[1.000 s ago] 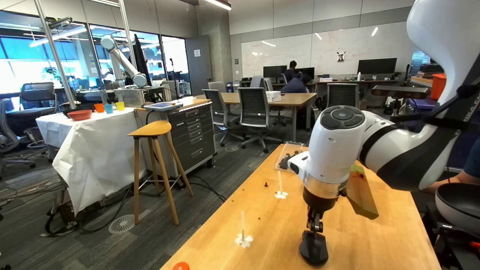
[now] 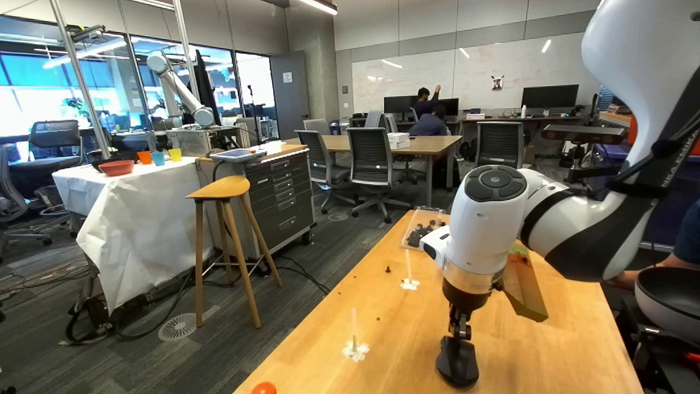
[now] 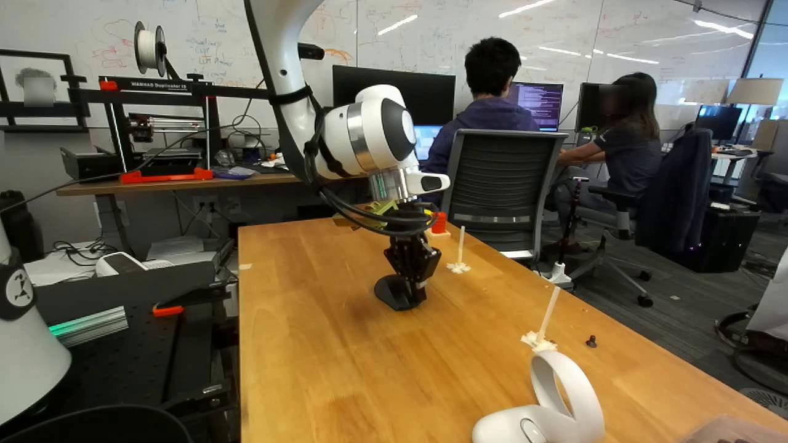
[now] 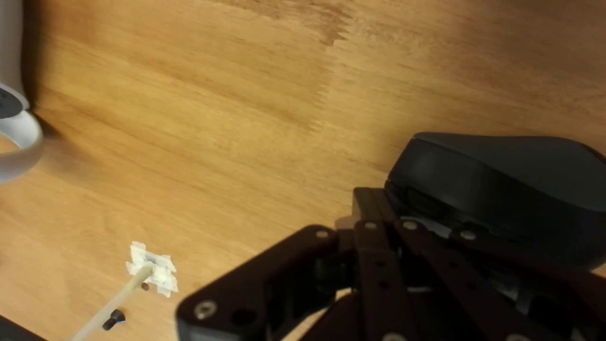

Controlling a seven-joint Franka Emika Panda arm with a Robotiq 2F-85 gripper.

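A black object, smooth and shaped like a computer mouse, rests on the wooden table. My gripper is shut, its fingertips pressed together at the near left side of this object in the wrist view. Nothing shows between the fingers, and whether they touch the object cannot be told. From exterior view 1, the gripper points down right over the black object. Exterior view 2 shows the same object low on the table, partly hidden by the gripper.
Thin upright sticks are taped along the table edge. A white ring-shaped controller lies closer to exterior view 2. Beyond the arm is a tray of dark parts, and a yellow-green piece is fixed to the arm itself. Much of the tabletop is bare.
The arm has come down slightly, bringing the gripper lower against the black object. The object itself looks unmoved, and the gap between arm and table has narrowed.
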